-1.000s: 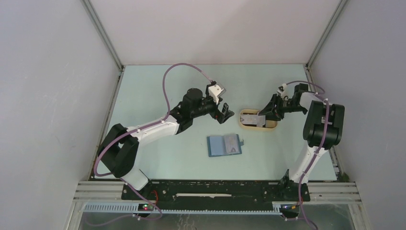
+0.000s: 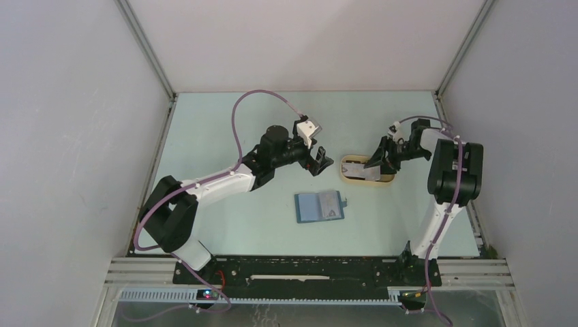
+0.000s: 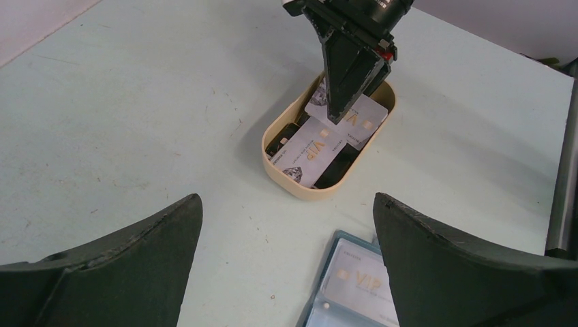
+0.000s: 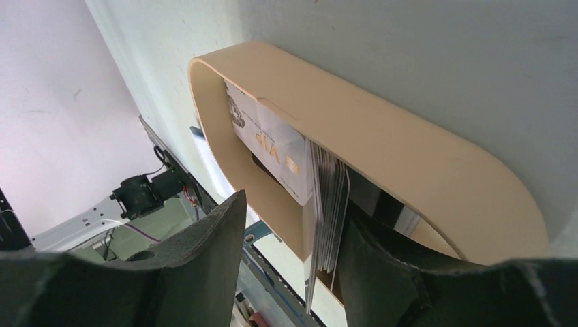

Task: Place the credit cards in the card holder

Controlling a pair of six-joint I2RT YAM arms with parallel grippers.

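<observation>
An oval tan box (image 2: 347, 177) holds several silver VIP cards (image 3: 307, 150). My right gripper (image 2: 379, 158) reaches into its right part, fingers part open around a stack of cards (image 4: 326, 211) standing on edge; the right finger lies against the stack, while the left finger looks a little apart from it. The blue card holder (image 2: 308, 208) lies in front of the box, with a VIP card (image 3: 358, 279) on it. My left gripper (image 2: 319, 161) hangs open and empty left of the box, above the table.
The pale table (image 2: 204, 122) is clear at the back and left. Walls border it at the back and both sides, and the right arm stands close to the right edge.
Since a second ago my right gripper has shifted slightly left, further over the box, with its arm following. The left arm and the card holder are unchanged.
</observation>
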